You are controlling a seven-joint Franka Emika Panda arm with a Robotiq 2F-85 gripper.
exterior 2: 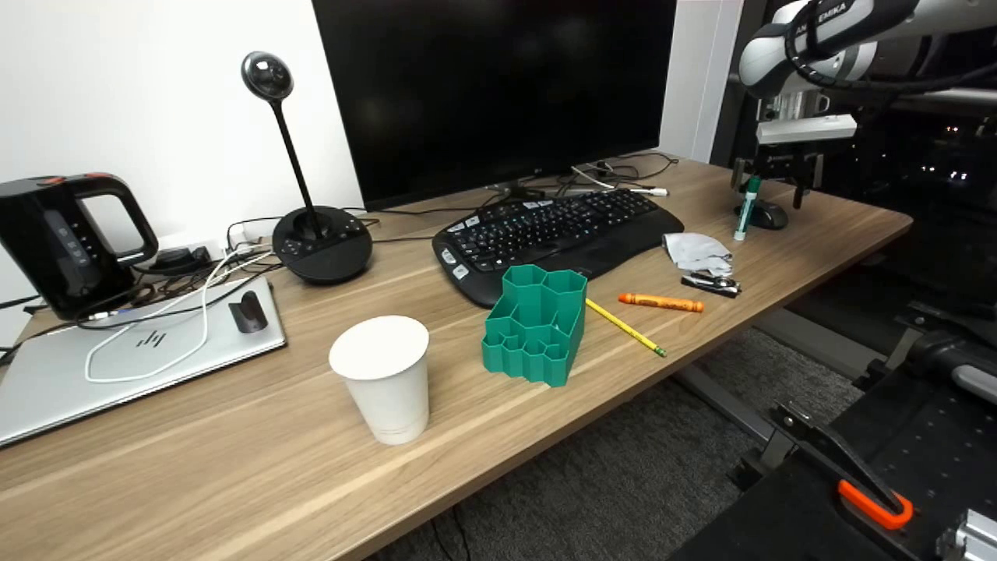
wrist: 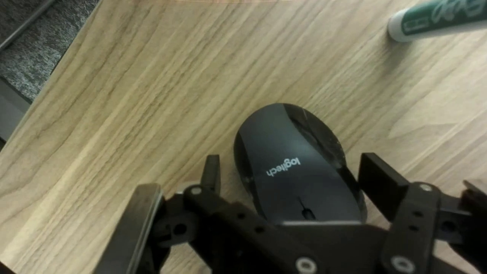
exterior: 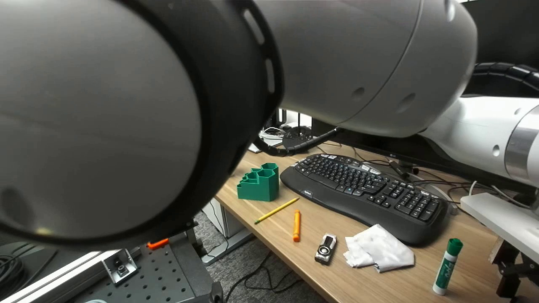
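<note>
Under my gripper lies a black Logitech mouse [wrist: 292, 169] on the wooden desk. The fingers stand open, one finger [wrist: 211, 173] left of the mouse and apart from it. At the mouse's right edge is the other finger [wrist: 376, 176]; I cannot tell whether it touches. The mouse's front end is hidden behind the gripper body. In exterior view 2 the gripper [exterior 2: 799, 185] hangs at the far right end of the desk, over the mouse [exterior 2: 768, 216].
A green marker [exterior 2: 747, 210] stands upright close to the gripper. A white cloth [exterior 2: 698, 252], a small black-and-silver item [exterior 2: 711, 284], an orange crayon [exterior 2: 661, 302], a pencil [exterior 2: 624, 326], a green organizer [exterior 2: 533, 322] and a white cup [exterior 2: 385, 388] are spread along the desk. The keyboard [exterior 2: 551, 238] sits behind.
</note>
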